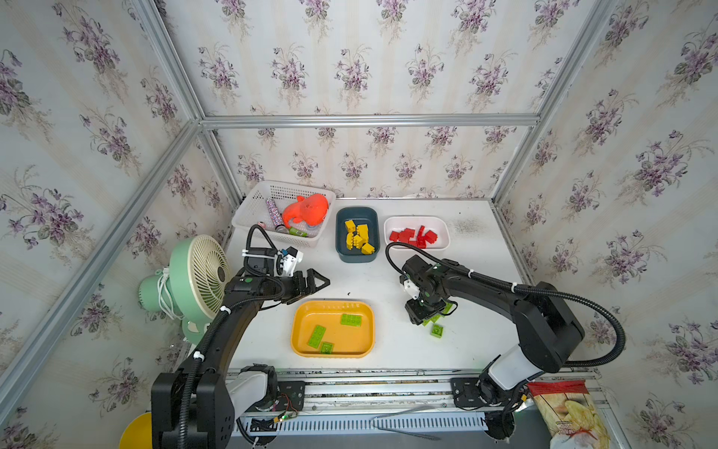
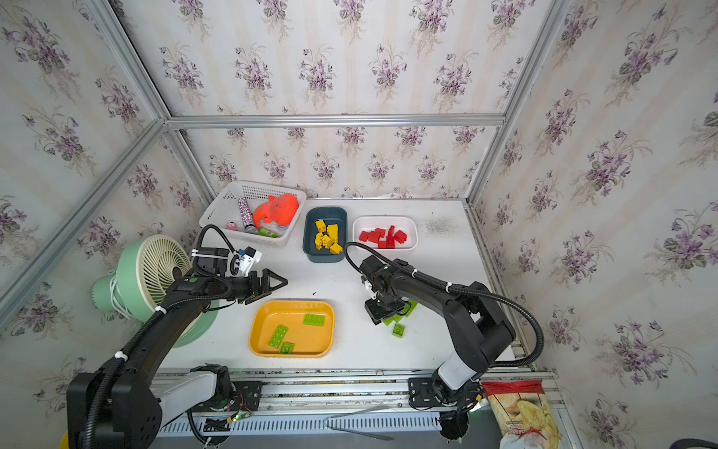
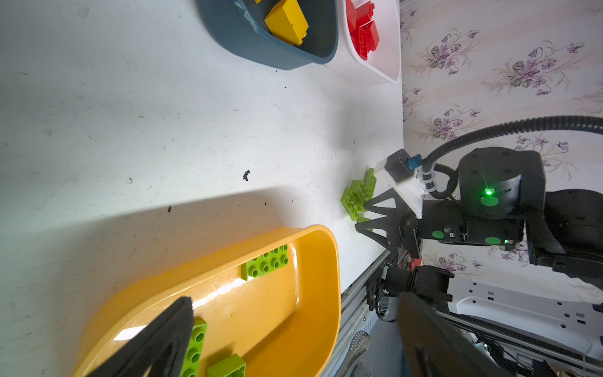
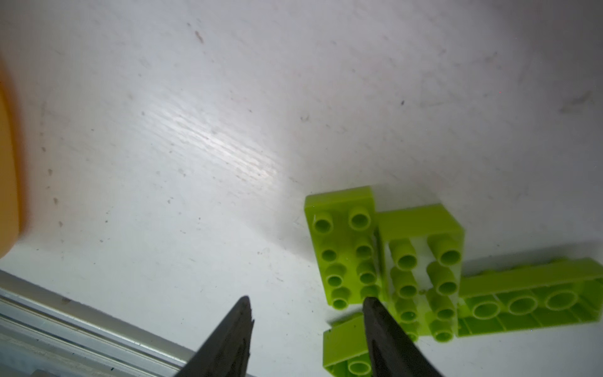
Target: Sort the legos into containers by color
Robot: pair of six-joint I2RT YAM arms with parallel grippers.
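Observation:
Green bricks (image 4: 339,238) lie grouped on the table at right, partly hidden by my right gripper in the top views. That gripper stands open over them, a small green brick seen between its fingers but not held. The orange container (image 1: 333,351) at front centre holds green bricks (image 1: 350,319). Yellow bricks (image 1: 357,235) sit in a dark teal container (image 1: 359,257), red bricks (image 1: 407,235) in a white container (image 1: 441,238). My left gripper (image 1: 314,283) hangs open and empty above and behind the orange container's left part.
A white basket (image 1: 254,224) with an orange plush and other items stands back left. A green fan (image 1: 187,277) is at the left. The table (image 1: 486,262) is clear at back right and centre.

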